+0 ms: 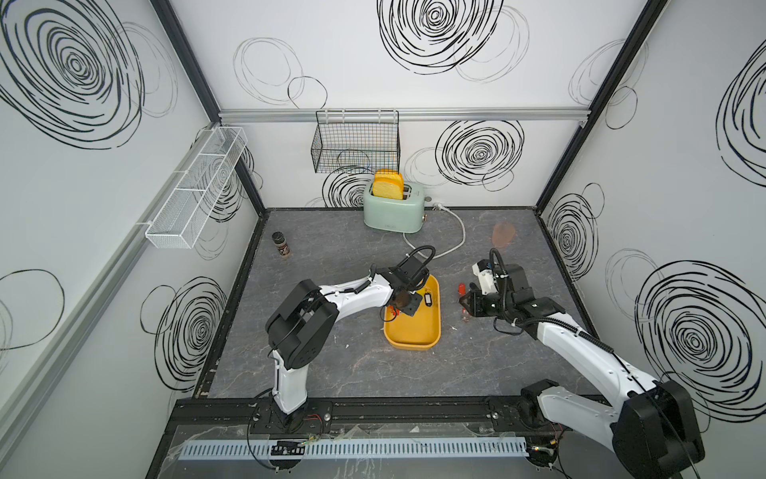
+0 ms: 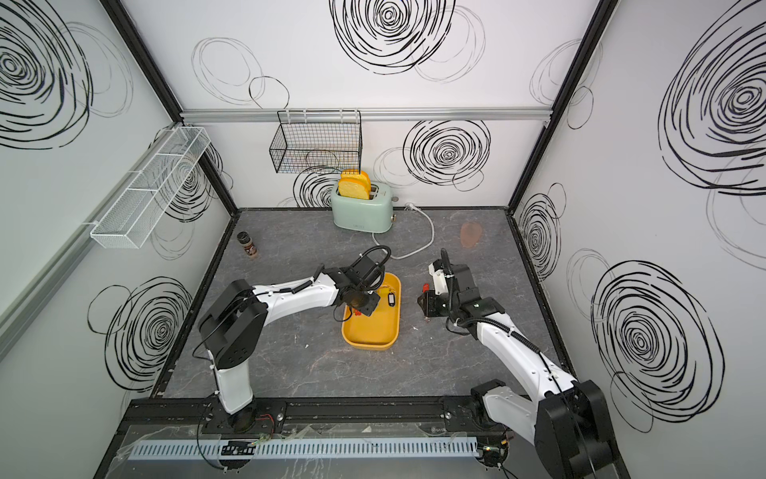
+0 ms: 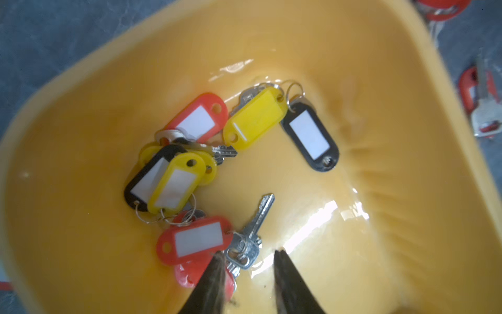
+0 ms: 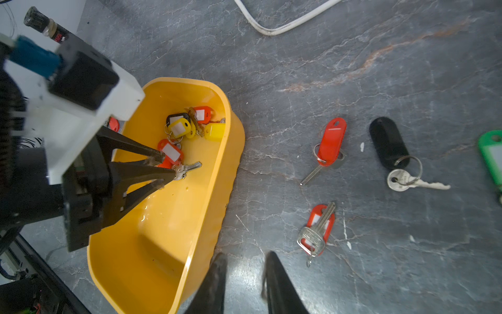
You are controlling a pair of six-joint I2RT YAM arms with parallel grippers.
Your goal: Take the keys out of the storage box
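Observation:
The storage box is an orange-yellow bin (image 4: 206,214) holding several tagged keys. In the left wrist view, my left gripper is open inside it, its fingertips near a silver key (image 3: 251,238) and its red tag (image 3: 198,239). Nothing is clearly gripped. Farther in lie a yellow tag (image 3: 256,116), a black tag (image 3: 310,137) and a pile of black, yellow and red tags. Outside, on the right, my right gripper points down over the table, fingers apart and empty. Near it lie a red-tagged key (image 4: 316,230), another red tag (image 4: 331,141) and a black-tagged key (image 4: 388,142).
A green tag (image 4: 492,157) lies at the right edge of the right wrist view. The toaster (image 1: 394,209) stands at the back with its white cord (image 1: 459,227). A small dark jar (image 1: 281,243) is at back left. Table space in front of the box is clear.

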